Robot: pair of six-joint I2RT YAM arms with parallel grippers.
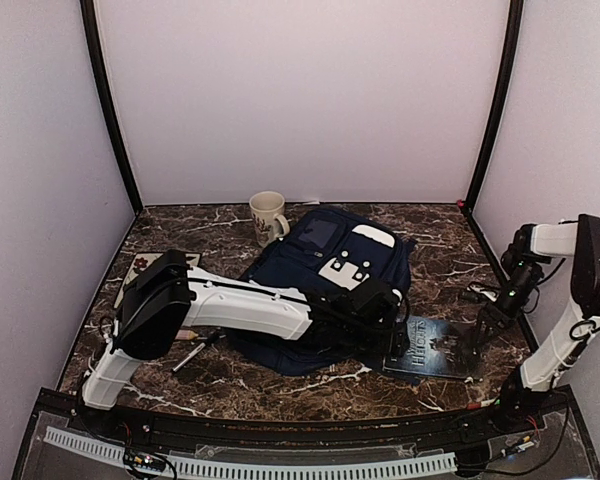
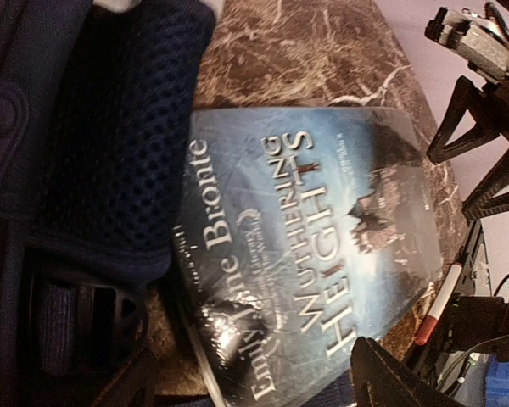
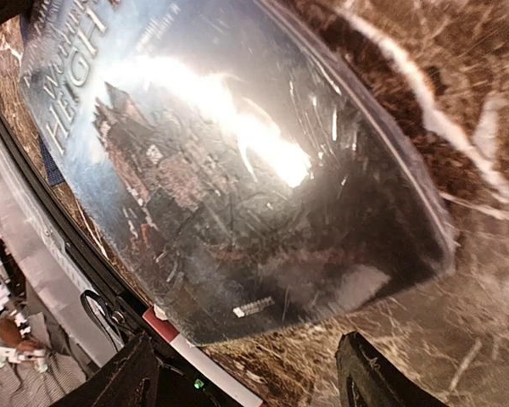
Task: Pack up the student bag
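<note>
The dark blue student bag (image 1: 300, 262) lies on the marbled table, partly covered by my left arm. To its right the book (image 1: 435, 352), titled Wuthering Heights, lies flat, cover up and glossy. My left gripper (image 1: 398, 346) is over the book's left end; in the left wrist view its fingers (image 2: 382, 373) are spread apart, with the book (image 2: 271, 254) beyond them. Close to the book's right end is my right gripper (image 1: 487, 332). Its fingers (image 3: 369, 369) stand apart in the right wrist view, and the book's corner (image 3: 322, 288) lies just ahead of them.
A mug (image 1: 268, 217) stands behind the bag. At left lie a patterned flat item (image 1: 140, 268) and a pen (image 1: 190, 357). A red-and-white marker (image 2: 439, 305) rests along the front edge. Behind the book the tabletop is bare.
</note>
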